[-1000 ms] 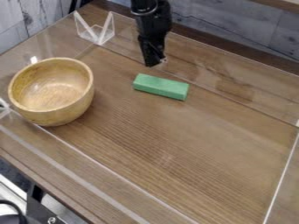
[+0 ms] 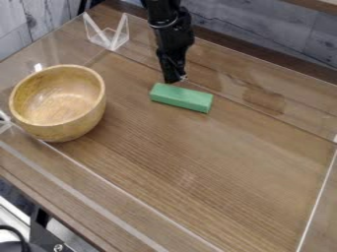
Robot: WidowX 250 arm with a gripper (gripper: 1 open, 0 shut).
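A black robot arm reaches down from the top centre, its gripper (image 2: 175, 77) just above and behind a green rectangular block (image 2: 182, 97) lying on the wooden table. Whether the fingers are open or shut is hard to make out at this size.
A large tan bowl (image 2: 58, 104) sits at the left. A clear plastic stand is at the upper left. The right and front of the wooden table (image 2: 224, 187) are bare.
The gripper has moved slightly down toward the green block and a little to the left. The block and bowl look unmoved.
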